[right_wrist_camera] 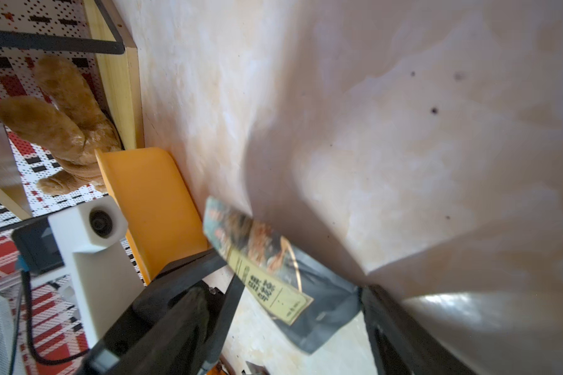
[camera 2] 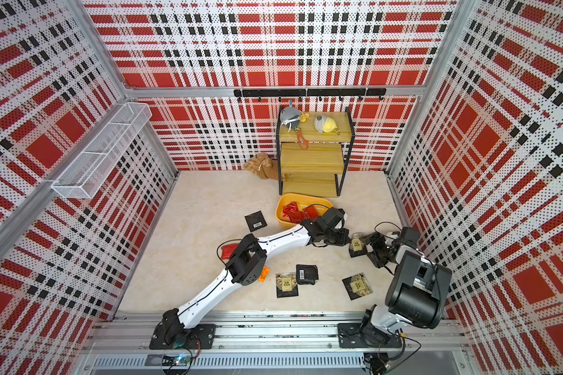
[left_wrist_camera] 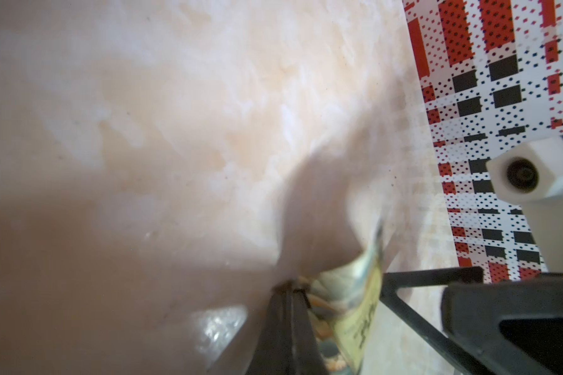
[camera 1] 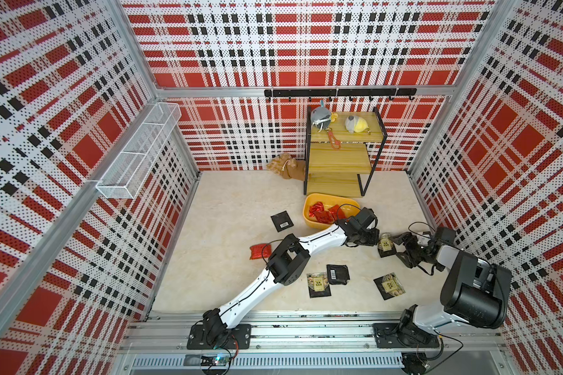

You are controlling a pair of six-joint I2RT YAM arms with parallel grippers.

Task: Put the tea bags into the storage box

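A black tea bag with a gold label (right_wrist_camera: 272,290) is tilted up off the table between my two grippers. In the left wrist view, my left gripper is shut, with an edge of this tea bag (left_wrist_camera: 347,312) at its fingertips. My right gripper (camera 1: 402,250) faces it from the right, its fingers apart; in the right wrist view its fingers (right_wrist_camera: 381,318) stand on either side of the packet. The orange storage box (camera 1: 306,211) holds red packets. Other tea bags lie flat: gold-labelled ones (camera 1: 389,285) (camera 1: 319,285), and black ones (camera 1: 338,274) (camera 1: 282,221).
A red packet (camera 1: 259,251) lies left of my left arm, which crosses the middle of the table. Behind the box stands a wooden shelf (camera 1: 339,158), with a brown plush toy (camera 1: 286,166) beside it. The table's left side is mostly clear.
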